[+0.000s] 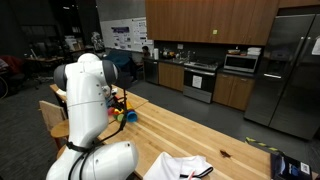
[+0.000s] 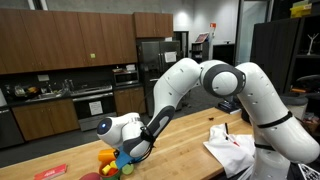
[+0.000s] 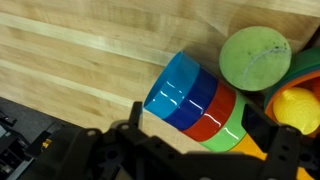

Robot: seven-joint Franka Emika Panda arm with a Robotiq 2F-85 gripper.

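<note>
In the wrist view, a cylinder banded blue, red and green (image 3: 205, 105) lies tilted across the wooden table. My gripper is open, with one dark finger on either side of the cylinder in this view; whether either touches it I cannot tell. A round pale green piece (image 3: 255, 57) sits just above it. At the right edge is a teal-rimmed container (image 3: 285, 82) with a yellow piece (image 3: 297, 108) in it. In exterior view 2 the arm reaches down over this colourful group, and a blue piece (image 2: 122, 159) shows beneath it.
A white cloth (image 1: 178, 166) lies near the table's front, with a small dark item (image 1: 225, 154) beyond it. A red flat item (image 2: 49, 172) lies left of the coloured group. The middle of the table (image 1: 185, 125) is clear.
</note>
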